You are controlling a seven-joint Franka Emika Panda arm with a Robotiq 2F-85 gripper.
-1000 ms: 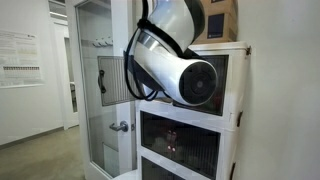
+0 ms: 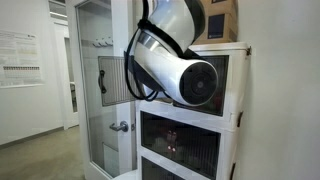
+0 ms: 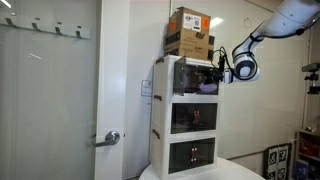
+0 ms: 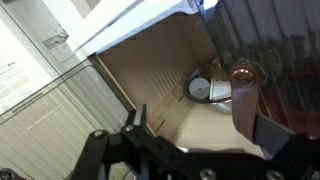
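Note:
A white stacked cabinet (image 3: 161, 115) has dark see-through doors. In exterior view 2, my gripper (image 3: 218, 73) is at its top compartment (image 3: 188, 77). The wrist view shows the top door swung out, with a brown leather pull tab (image 4: 244, 100) on a dark ribbed panel (image 4: 285, 50). My gripper stands open at the bottom of that view, fingertips apart, its right finger close beside the tab. Whether they touch cannot be told. Inside the compartment lie small round and metallic items (image 4: 208, 82). The arm (image 2: 165, 60) hides much of the top compartment in exterior view 1.
Cardboard boxes (image 3: 188, 32) are stacked on top of the cabinet. The middle door (image 3: 193, 117) and bottom door (image 3: 191, 154) are shut. A glass door with a lever handle (image 3: 108, 138) stands to the left. The cabinet rests on a white table (image 3: 228, 171).

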